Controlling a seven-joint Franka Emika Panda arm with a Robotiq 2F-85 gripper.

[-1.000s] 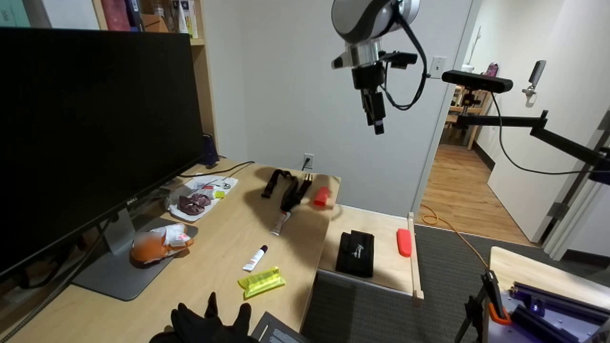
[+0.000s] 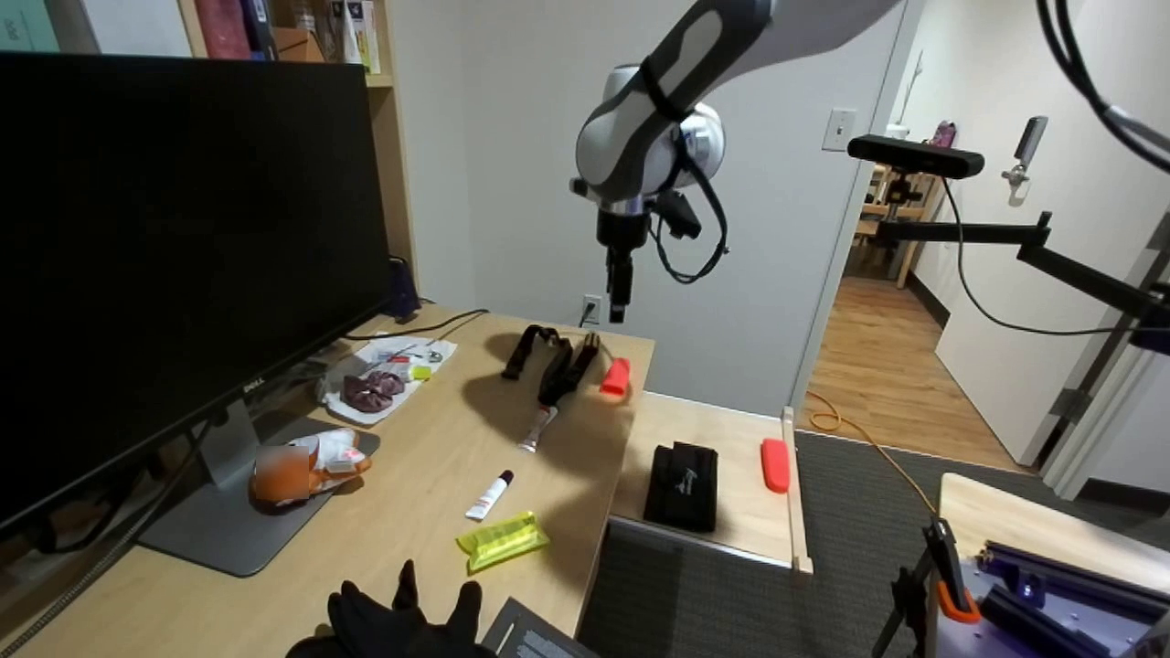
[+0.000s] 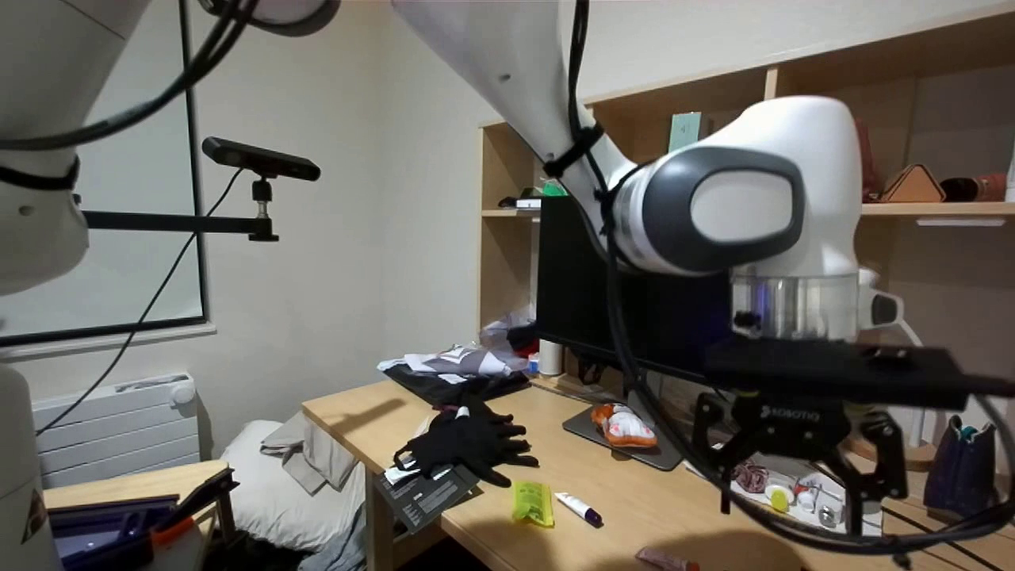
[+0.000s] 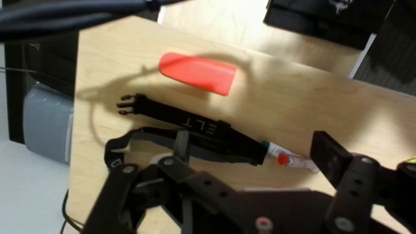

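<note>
My gripper hangs above the far end of the desk, its two fingers wide apart and nothing between them. In the wrist view a black strap (image 4: 202,126) with a buckle lies folded below the gripper, and a small tube (image 4: 290,156) touches its end. A red case (image 4: 199,73) rests beside the strap, near the desk edge. In exterior view 1 the gripper (image 2: 617,313) is above and clear of the strap (image 2: 559,373) and the red case (image 2: 616,377). Exterior view 2 shows the open gripper (image 3: 790,509) from another side.
Nearer on the desk lie a white tube (image 2: 489,495), a yellow packet (image 2: 502,541) and black gloves (image 2: 395,620). A monitor (image 2: 186,263) stands along one side. A lower shelf holds a black pouch (image 2: 682,487) and another red case (image 2: 775,465).
The arm has come down and leftward in exterior view 1, bringing the gripper from beyond the desk edge to over the strap area. The desk items lie as before.
</note>
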